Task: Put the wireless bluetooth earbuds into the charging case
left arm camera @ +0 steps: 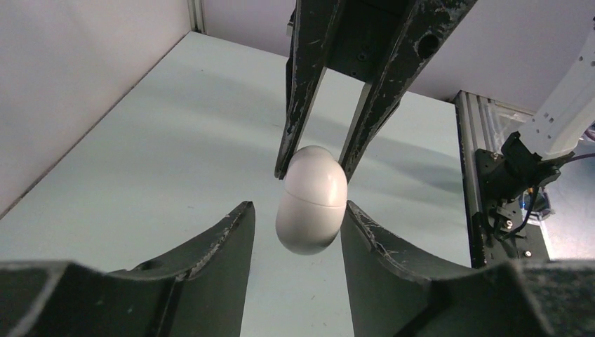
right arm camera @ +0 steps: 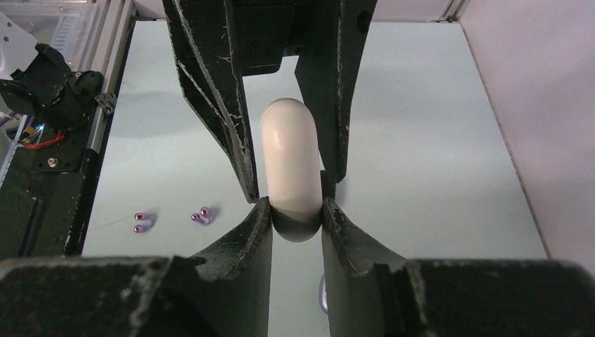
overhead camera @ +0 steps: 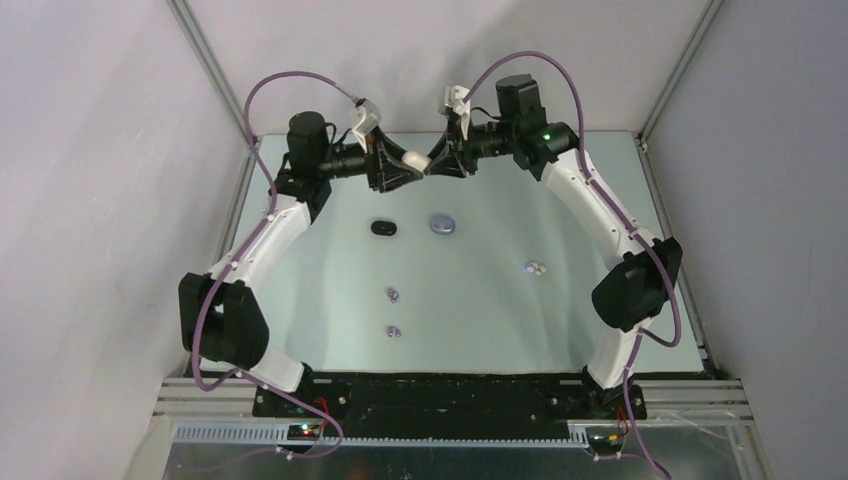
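A white rounded charging case (overhead camera: 416, 160) hangs in the air at the top middle, held by my right gripper (overhead camera: 436, 166). My left gripper (overhead camera: 398, 166) is part open around the near end of the white case (left arm camera: 313, 196); whether its fingertips touch it is unclear. In the right wrist view the case (right arm camera: 290, 161) stands between the right fingertips, with the left gripper's dark fingers behind it. Purple earbuds (overhead camera: 393, 295) (overhead camera: 393, 332) lie apart on the lower middle of the table, also seen in the right wrist view.
A black oval case (overhead camera: 383, 228) and a lavender case (overhead camera: 442, 224) lie mid-table. A small pale cluster (overhead camera: 535, 268) lies to the right. The rest of the table (overhead camera: 470, 310) is clear.
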